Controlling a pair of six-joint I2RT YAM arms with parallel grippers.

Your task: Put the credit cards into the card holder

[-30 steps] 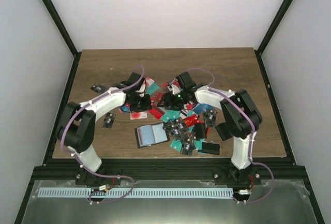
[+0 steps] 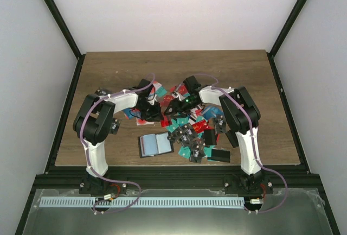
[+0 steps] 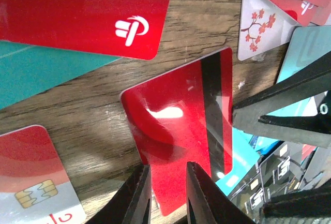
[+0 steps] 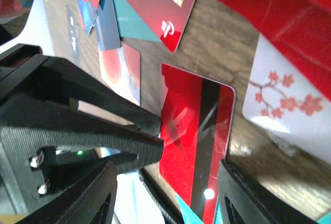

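Observation:
A red card with a black stripe (image 3: pixel 178 125) lies between my two grippers, its far end raised off the wood or tilted, I cannot tell which. My left gripper is at its near left end, fingers apart, with part of the card showing between them. From the other side my right gripper stands open, one fingertip (image 4: pixel 226 175) close against the card's striped edge. Both grippers meet near the table's middle in the top view. Lower down, the card holder (image 2: pixel 156 144) lies open with clear pages.
Red, teal and white cards lie around the grippers, among them a white card with a flower branch (image 4: pixel 284 97). A pile of black and teal cards (image 2: pixel 195 140) is right of the holder. The table's far part (image 2: pixel 173 64) is bare.
The card holder has shifted slightly left and down. My left arm has swung right, bringing its gripper to the red card, and the right gripper has moved slightly beside it.

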